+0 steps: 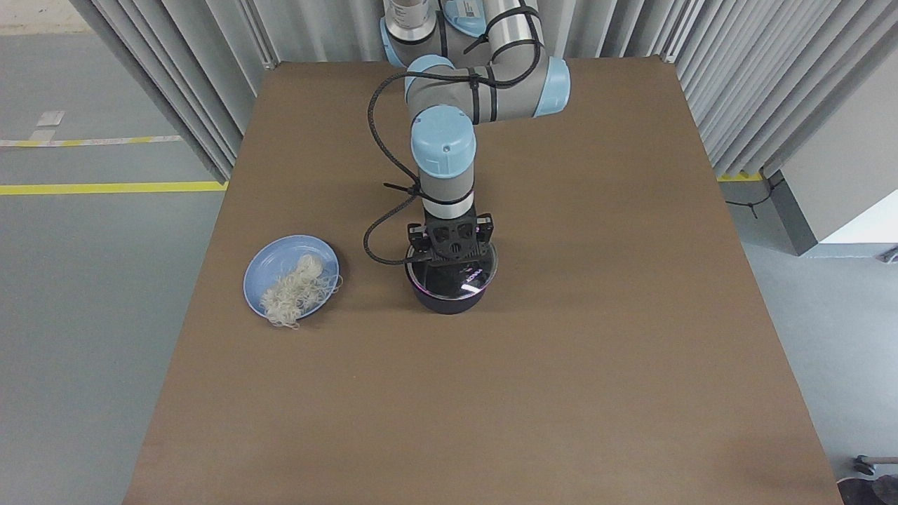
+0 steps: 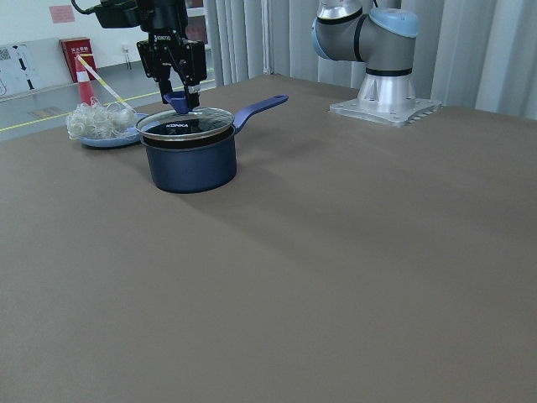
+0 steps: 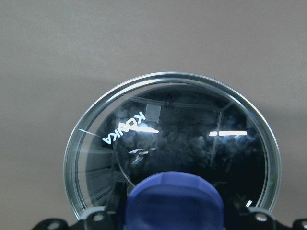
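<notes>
A dark blue saucepan (image 2: 190, 172) with a long handle sits on the brown table, its glass lid (image 1: 459, 278) on top, slightly raised or tilted at the rim in the left view. My gripper (image 2: 176, 88) is at the lid's blue knob (image 3: 174, 203), its fingers on either side of it, appearing shut on it; the knob fills the space between them in the wrist view. The pot's contents are hidden under the lid.
A blue plate (image 1: 269, 265) with white noodles (image 1: 295, 294) lies to the left of the pot in the front view. The table (image 1: 589, 379) is otherwise clear around them. The arm's base stands at the back.
</notes>
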